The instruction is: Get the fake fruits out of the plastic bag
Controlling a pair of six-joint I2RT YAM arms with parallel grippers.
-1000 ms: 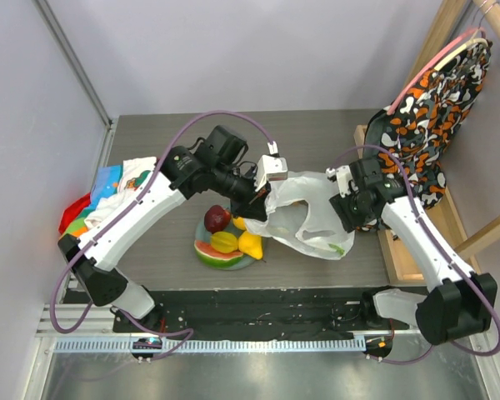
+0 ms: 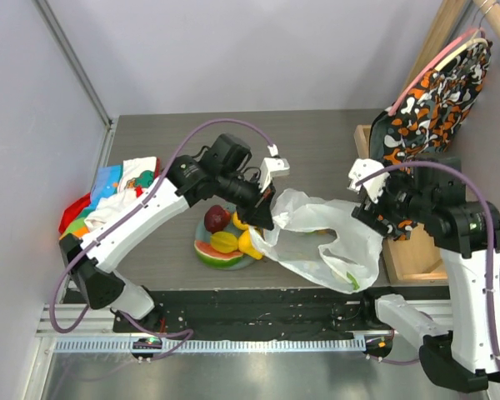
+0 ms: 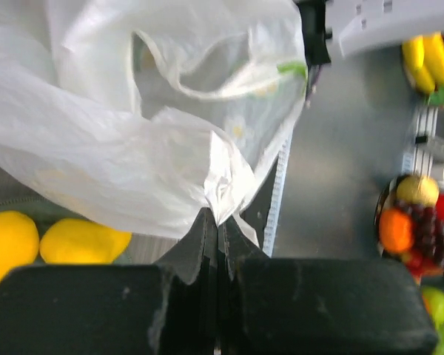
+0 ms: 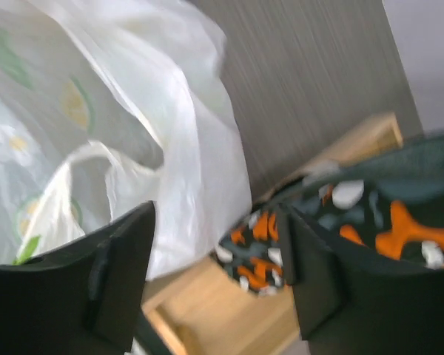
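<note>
A white translucent plastic bag [image 2: 304,258] with printed patterns sags between the arms, its mouth gaping. My left gripper is shut on a bunched corner of it. In the right wrist view, the fingers of my right gripper are spread, with the bag close by its left finger and nothing visibly pinched. Beside the bag, fake fruits lie on a plate [image 2: 202,231]: a red fruit [image 2: 217,219], yellow fruits [image 2: 224,242] and a watermelon slice [image 2: 219,257]. No solid fruit shows inside the bag, though its folds hide part of the interior.
Colourful folded cloths [image 2: 112,192] lie at the table's left. On the right, a patterned fabric item [image 2: 433,100] hangs above a wooden tray [image 2: 417,262], close to my right arm. The table's back middle [image 2: 308,142] is clear.
My right gripper has moved well up. The bag was stretched rightward, and its right side now droops lower toward the front. The left gripper has barely shifted.
</note>
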